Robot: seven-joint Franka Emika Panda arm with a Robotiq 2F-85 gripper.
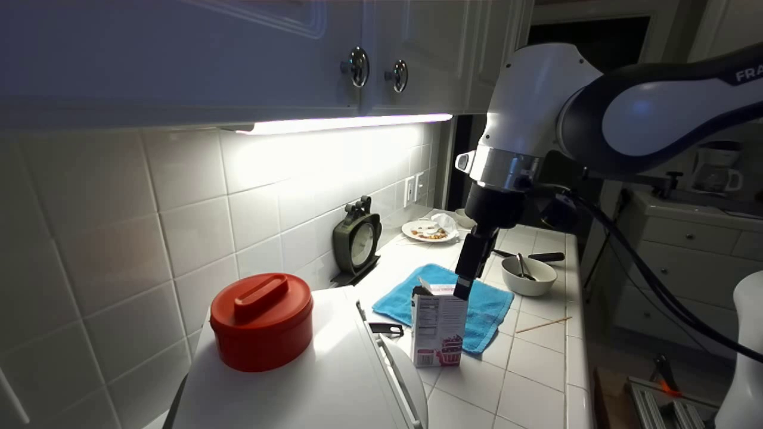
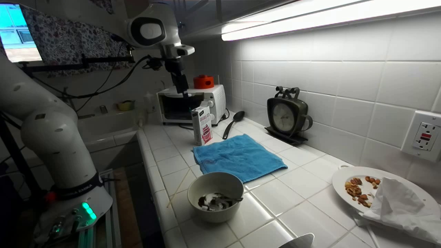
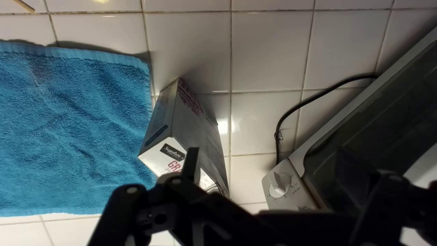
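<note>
A white and pink granulated sugar box [image 1: 437,330] stands upright on the tiled counter, at the towel's edge. Its top shows in the wrist view, where the near end of the box [image 3: 186,119] is partly covered by a finger. My gripper is above the box, fingers spread wide. One finger [image 3: 190,164] overlaps the box top in that view, while the other finger [image 3: 353,176] is over the toaster oven side. Whether the first finger touches the box, I cannot tell. Nothing shows between the fingers.
A blue towel [image 2: 239,156] lies beside the box. The white bowl [image 2: 215,197] holds a spoon and dark and white contents. Behind the box stands a toaster oven [image 2: 215,103] with a red container [image 2: 203,82] on top. A black spoon [image 2: 234,124] and clock [image 2: 285,113] are near the wall.
</note>
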